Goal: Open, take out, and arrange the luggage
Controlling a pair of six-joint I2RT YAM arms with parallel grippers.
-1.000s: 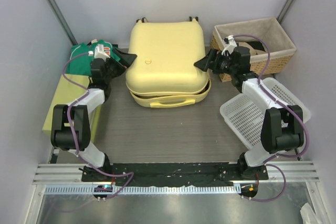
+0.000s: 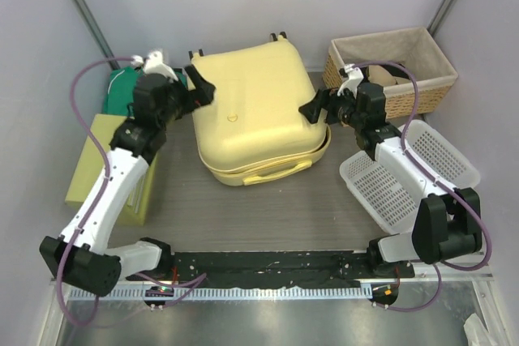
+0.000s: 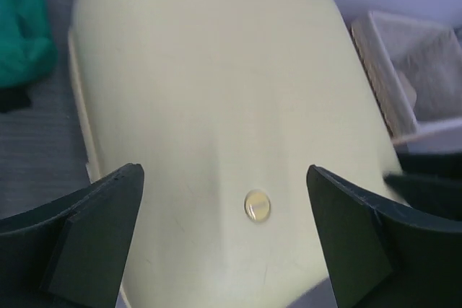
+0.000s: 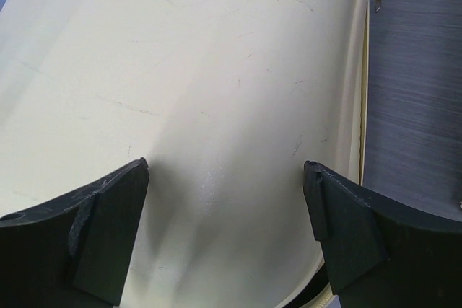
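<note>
A large yellow suitcase (image 2: 259,95) lies flat in the middle of the table, turned at an angle, its handle (image 2: 278,172) facing the front. Along the front right a gap shows between its upper and lower shells. Blurred in the top view, my left gripper (image 2: 203,93) is over the suitcase's left part. Its fingers stand wide apart in the left wrist view, with the round badge (image 3: 257,205) visible between them and nothing gripped. At the suitcase's right edge is my right gripper (image 2: 312,109), also open, the yellow shell (image 4: 224,200) showing between its spread fingers.
A lined wicker basket (image 2: 395,46) with items inside stands back right, and a white perforated basket (image 2: 381,192) front right. On the left are a yellow-green box (image 2: 85,168) and green cloth (image 2: 123,87). Bare table (image 2: 255,220) shows in front of the suitcase.
The suitcase has slid toward the front and turned. My left gripper moved from its left side up over it. The right gripper has shifted only a little.
</note>
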